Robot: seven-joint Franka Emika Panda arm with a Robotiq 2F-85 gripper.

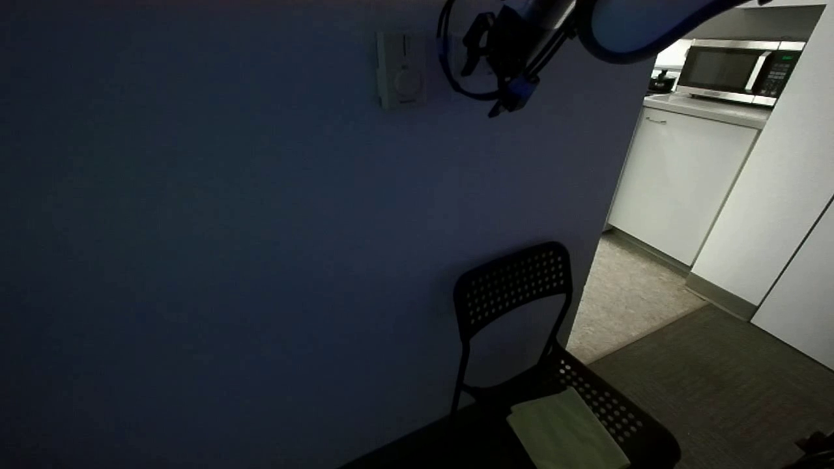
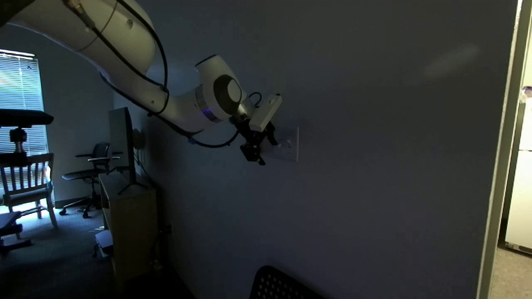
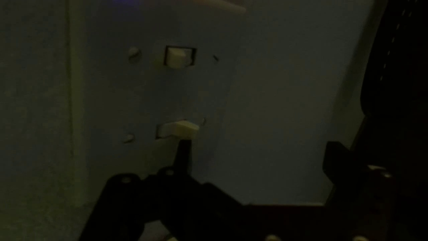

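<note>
A pale switch plate [image 3: 132, 92] with two toggles fills the left of the dim wrist view; its edge also shows on the wall in exterior view 2 as the plate [image 2: 291, 147]. The upper toggle [image 3: 177, 57] and lower toggle [image 3: 182, 128] sit one above the other. Wide apart stand the fingers of my black gripper, open and empty. One fingertip [image 3: 183, 150] is right at the lower toggle's underside; whether they touch I cannot tell. From outside, the gripper [image 2: 268, 153] appears close against the plate.
A thermostat-like box [image 1: 402, 69] is mounted on the wall near the gripper. Below stands a black chair [image 1: 512, 285] with a pale cloth [image 1: 567, 430] on its seat. The wall [image 2: 389, 174] around the plate is bare but for the box.
</note>
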